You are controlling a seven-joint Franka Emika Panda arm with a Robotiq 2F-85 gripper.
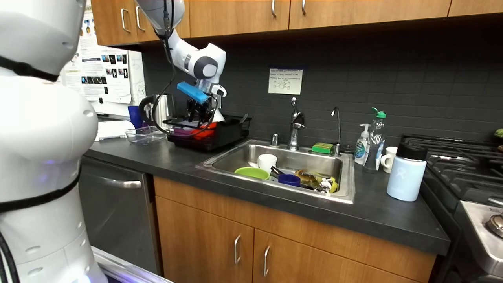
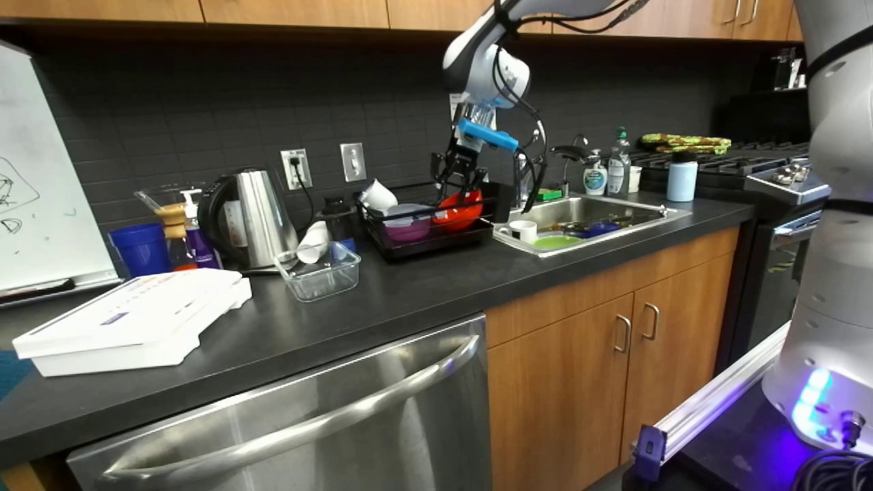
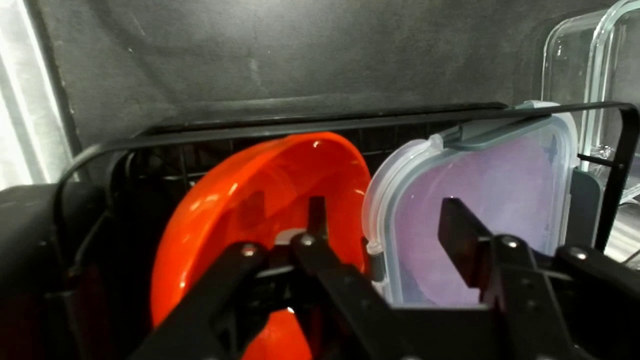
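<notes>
Above the black dish rack [image 2: 398, 249] hangs my gripper, its two fingers parted. In the wrist view one fingertip lies over the red-orange bowl [image 3: 198, 240] and the other over a clear-lidded purple container [image 3: 480, 210]. Nothing is visibly gripped between them, though the bowl's edge and the container's lid show below the gap. The bowl leans tilted in the rack, beside the purple container [image 2: 406, 229]. From exterior view 1 the gripper [image 1: 200, 111] is dark and partly hidden by cables, so contact with the dishes cannot be judged there.
A steel sink [image 1: 346, 181] with a white mug [image 1: 267, 162], a green bowl [image 1: 252, 172] and other dishes adjoins the rack. A glass dish [image 2: 323, 282] and a kettle [image 2: 266, 217] stand on the other side. The counter in front of the rack is clear.
</notes>
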